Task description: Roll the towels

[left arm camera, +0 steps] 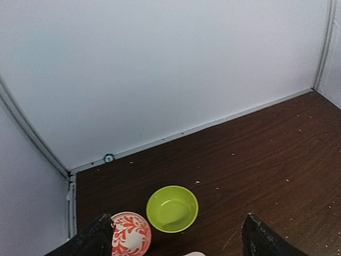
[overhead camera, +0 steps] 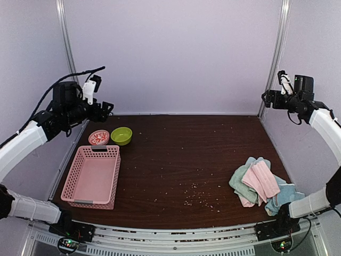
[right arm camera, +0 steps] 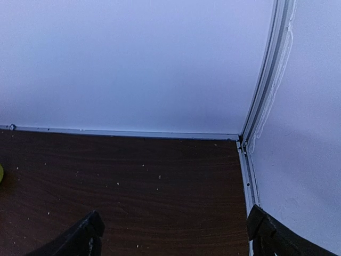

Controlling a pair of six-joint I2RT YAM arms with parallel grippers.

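Note:
A loose heap of towels lies at the right front of the table in the top view: a pink towel [overhead camera: 260, 181] on top, a green towel [overhead camera: 240, 181] at its left, and a blue towel [overhead camera: 286, 195] at its right. My left gripper [overhead camera: 106, 111] is raised at the back left, far from the heap; in the left wrist view its fingers [left arm camera: 261, 237] stand wide apart with nothing held. Up at the back right is my right gripper [overhead camera: 266, 98], also open and empty, its fingers [right arm camera: 266, 234] spread in the right wrist view. Neither gripper touches a towel.
An empty pink basket [overhead camera: 116, 181] stands at the left front. Behind it are a red-and-white patterned bowl [overhead camera: 99, 137] and a green bowl [overhead camera: 122, 136]. Small pale bits [overhead camera: 195, 197] are scattered at the front middle. Otherwise the dark table [overhead camera: 176, 154] is clear, with walls around.

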